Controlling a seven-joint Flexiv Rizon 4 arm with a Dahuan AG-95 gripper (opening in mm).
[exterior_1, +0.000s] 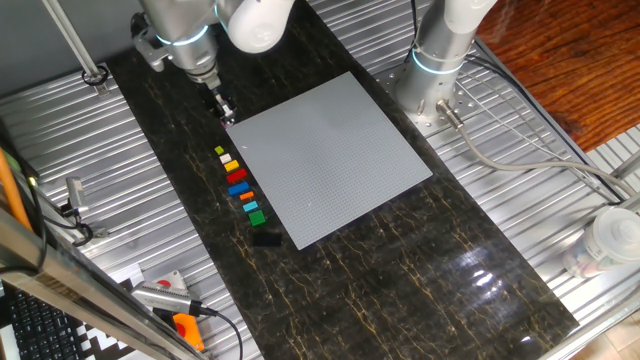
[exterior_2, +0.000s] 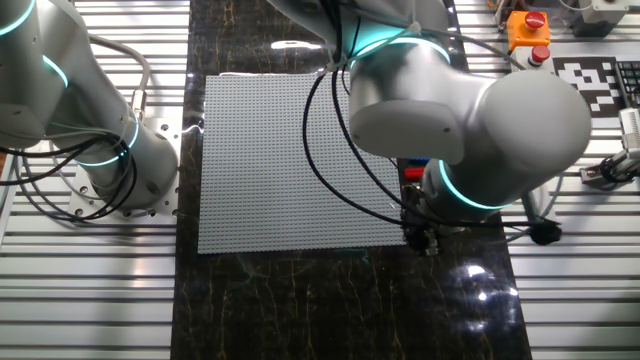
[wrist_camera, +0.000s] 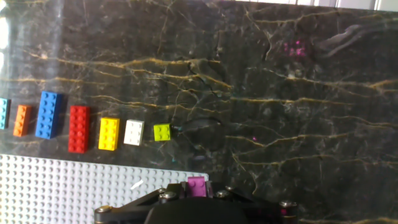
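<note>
My gripper (exterior_1: 228, 119) points down at one corner of the grey baseplate (exterior_1: 330, 160). In the wrist view a small purple brick (wrist_camera: 197, 186) sits between the fingertips, which look shut on it. That brick overlaps the plate's corner in this view; whether it touches the plate I cannot tell. A row of loose bricks lies on the dark table along the plate's edge: lime (wrist_camera: 162, 132), white (wrist_camera: 134, 132), yellow (wrist_camera: 109, 134), red (wrist_camera: 78, 129), blue (wrist_camera: 47, 115), orange (wrist_camera: 22, 120) and light blue (wrist_camera: 3, 114). A green brick (exterior_1: 257, 218) ends the row.
A black flat piece (exterior_1: 267, 240) lies past the green brick. My own arm's base (exterior_1: 430, 85) stands across the plate. The baseplate's top looks bare apart from a small white mark (wrist_camera: 137, 185). A pinkish patch (wrist_camera: 295, 48) shows on the table, perhaps a reflection.
</note>
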